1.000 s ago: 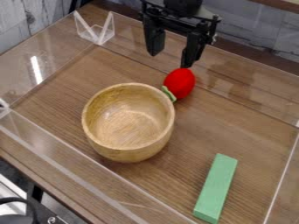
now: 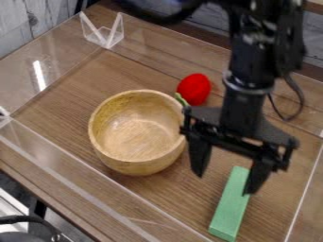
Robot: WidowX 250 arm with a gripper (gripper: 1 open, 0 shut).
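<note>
My dark gripper (image 2: 233, 142) hangs open over the right middle of the wooden table, its two prongs pointing down. Just below it, at the front right, lies a long pale green block (image 2: 229, 204). A tan bowl (image 2: 134, 134) sits left of the gripper, and a red object (image 2: 195, 87) with a bit of green lies behind the bowl, partly beside the arm. I see nothing held between the prongs.
A small clear wire-like object (image 2: 104, 30) stands at the back left. The left side of the table and the front left are otherwise bare.
The arm has moved down and toward the front from the back of the table, now above the green block. The objects on the table look unmoved.
</note>
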